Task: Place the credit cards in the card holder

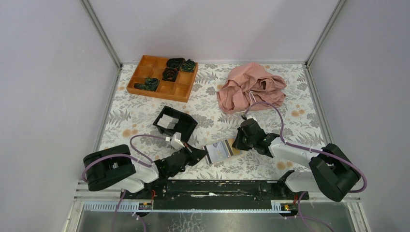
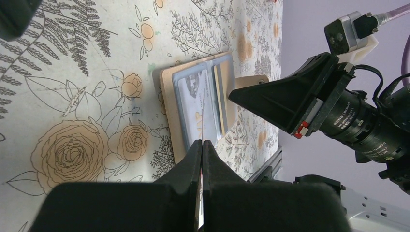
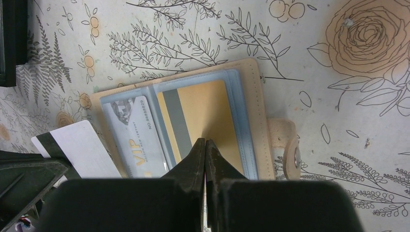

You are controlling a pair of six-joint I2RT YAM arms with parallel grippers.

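The open card holder [image 1: 220, 152] lies on the table between the grippers, with a VIP card [image 3: 138, 137] in its left sleeve and a gold card [image 3: 203, 111] with a grey stripe in the right. A white card with a black stripe [image 3: 82, 147] shows beside my left gripper's tip in the right wrist view. My left gripper [image 1: 203, 153] is shut at the holder's left end; whether the white card is between its fingers is unclear. My right gripper is shut over the gold card, nothing visible between its fingers.
A black box [image 1: 186, 118] with white items stands behind the left gripper. An orange compartment tray [image 1: 167, 87] with dark rolls is at the back left, a pink cloth [image 1: 251, 82] at the back right. The table's right side is mostly clear.
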